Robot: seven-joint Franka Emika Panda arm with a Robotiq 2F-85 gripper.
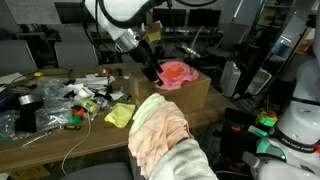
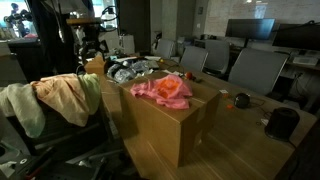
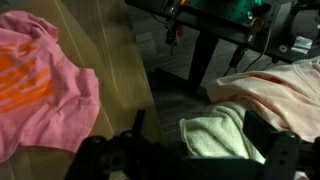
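Observation:
My gripper is open, with no object between its dark fingers at the bottom of the wrist view. In exterior view 1 the arm reaches down just left of a cardboard box (image 1: 196, 98). A pink cloth (image 1: 174, 84) with an orange print (image 1: 177, 71) on it lies on top of that box. A pale green cloth (image 3: 218, 133) and a peach cloth (image 3: 275, 97) show beyond the fingers. Exterior view 1 has them draped with a white cloth (image 1: 184, 162) over what looks like a chair back. My gripper is above and apart from these cloths.
Tools, bags and bowls clutter the wooden table (image 1: 45, 148) on the left; a yellow cloth (image 1: 120, 115) lies near them. Grey office chairs (image 2: 256, 72) and monitors (image 2: 248, 28) stand behind. In the wrist view, a dark frame (image 3: 205, 50) crosses the floor.

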